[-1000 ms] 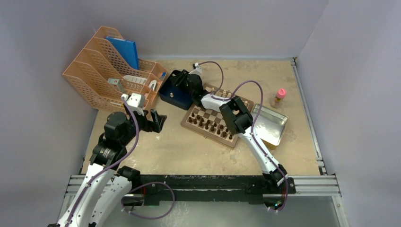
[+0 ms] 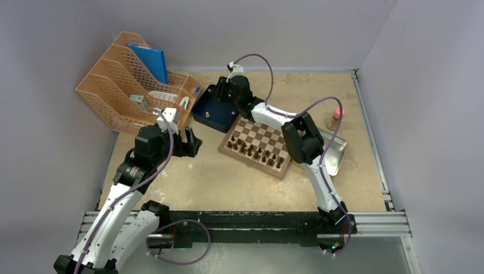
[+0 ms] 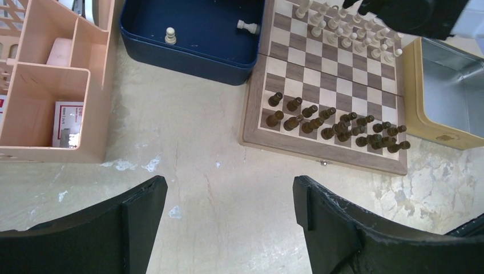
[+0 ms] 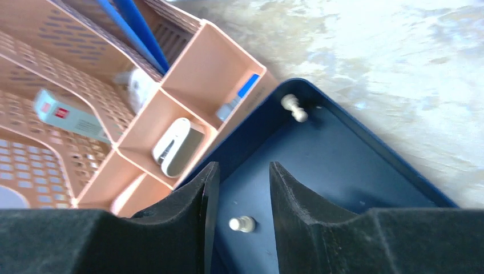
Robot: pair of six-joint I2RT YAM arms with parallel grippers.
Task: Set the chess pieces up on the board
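Note:
The wooden chessboard [image 3: 251,114] carries dark pieces along its near side and white pieces [image 3: 359,45] along the far side. Beside it, the dark blue box [image 3: 188,68] holds a few white pieces, one upright, two lying [image 3: 247,26]. My right gripper is above that box, fingers parted, with nothing held between them; a white piece [image 4: 294,107] is at the box's far corner. My left gripper hangs over bare table left of the board, open and empty.
A peach organizer [image 2: 108,91] with small items stands left of the box. A metal tin [image 2: 334,154] and a pink-capped bottle [image 2: 337,117] are on the right. The front-middle table is clear.
My right arm has lifted and shifted toward the back and right, above the box. My left arm has moved slightly toward the back.

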